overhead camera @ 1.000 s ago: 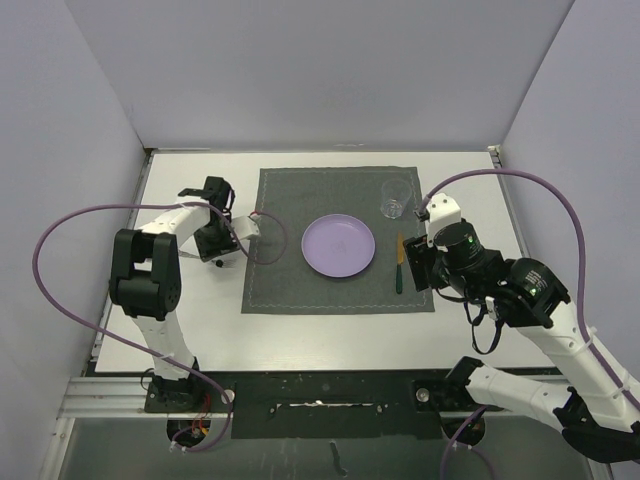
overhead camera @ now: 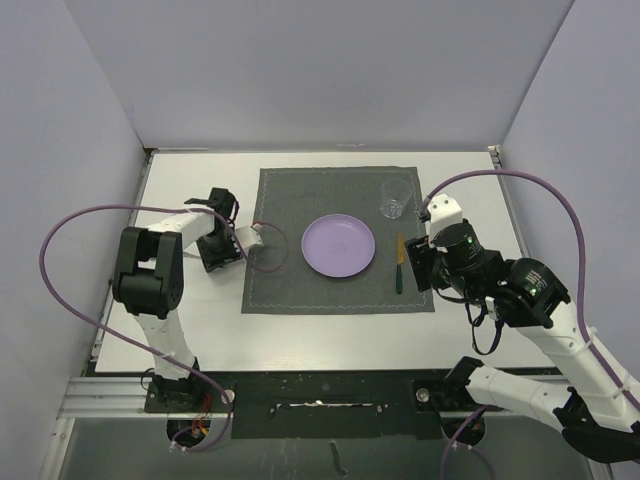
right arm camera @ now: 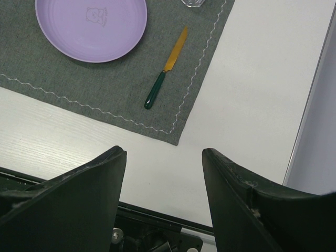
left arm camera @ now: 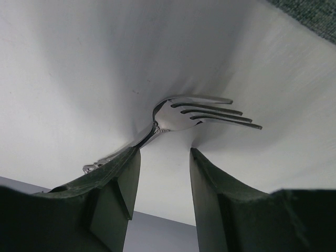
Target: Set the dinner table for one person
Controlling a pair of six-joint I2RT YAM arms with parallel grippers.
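Note:
A metal fork [left arm camera: 176, 116] lies on the white tabletop left of the grey placemat; its handle runs toward my left gripper, whose fingers stand apart just over it, the left fingertip close to the handle. Whether they touch is unclear. From the top, the fork is hidden by that arm. The purple plate [overhead camera: 338, 245] is in the middle of the placemat [overhead camera: 280, 190], with a knife [right arm camera: 155, 89] with green handle and gold blade to its right and a clear glass [overhead camera: 395, 198] behind the knife. My right gripper is open and empty above the table's right side.
White tabletop [right arm camera: 268, 63] is bare at the right, behind and in front of the placemat. Walls border the table at the left, back and right. The right arm reaches in over the front right.
My left gripper has shifted slightly toward the front of the table and to the right. The right arm, plate, knife and glass have not moved.

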